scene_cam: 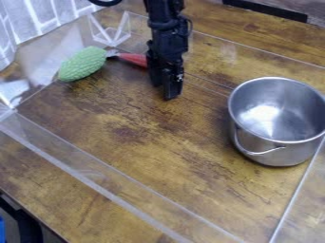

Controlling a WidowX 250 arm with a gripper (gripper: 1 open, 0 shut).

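The black gripper [166, 84] hangs low over the wooden table at the upper middle, beside a red-handled utensil [131, 59] with a metal tip that lies pointing left. The gripper covers part of the red handle, and its fingers are too dark to show whether they hold it. A green ribbed object [82, 65], like a toy corn cob or vegetable, lies at the upper left. A steel pot [277, 121] stands at the right.
Clear plastic walls [89, 180] border the work area, with a white draped material at the top left. The middle and front of the wooden surface [140, 142] are bare.
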